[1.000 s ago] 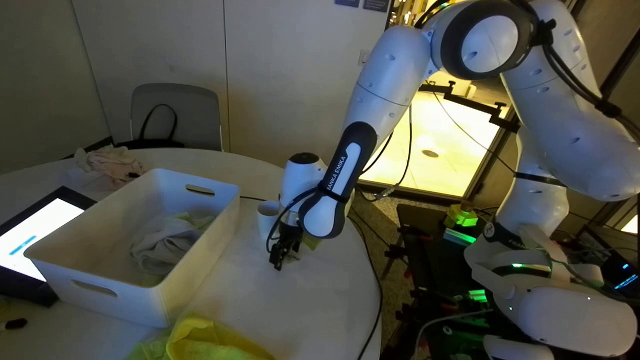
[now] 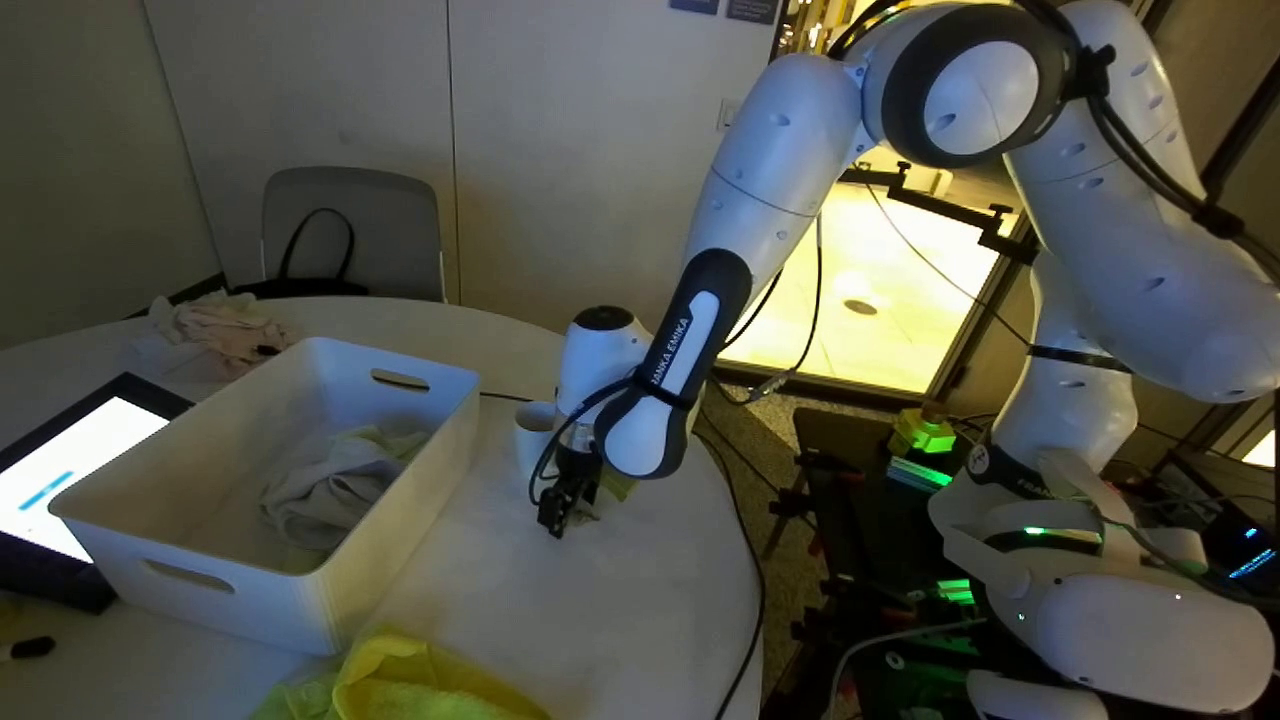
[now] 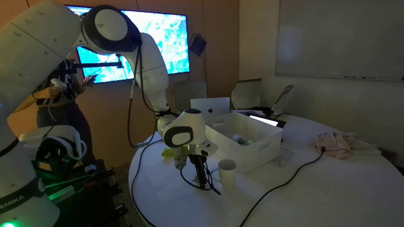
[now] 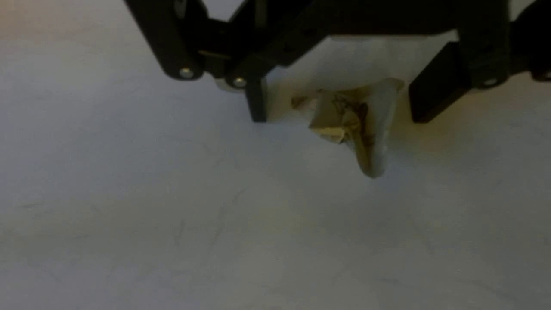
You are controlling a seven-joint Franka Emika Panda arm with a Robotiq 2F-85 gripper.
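Note:
In the wrist view a small crumpled wrapper (image 4: 379,129), pale with brown marks, lies on the white table. My gripper is over it with its two dark fingers apart, one on each side, and a gap shows between each finger and the wrapper. Exterior view 1 has the gripper (image 2: 554,528) pointing down, low over the table, beside a white mug (image 2: 535,434). The second exterior view shows the gripper (image 3: 202,185) just left of the same mug (image 3: 227,174); most of the wrapper is hidden there.
A white bin (image 2: 396,528) with grey cloth (image 2: 330,486) inside stands left of the gripper. Yellow cloth (image 2: 420,684) lies at the near edge, and pink cloth (image 3: 333,144) on the far side. A black cable (image 3: 280,189) crosses the table. Table in front of the gripper is clear.
The arm and gripper have barely shifted. Bin, mug and cloths are where they were.

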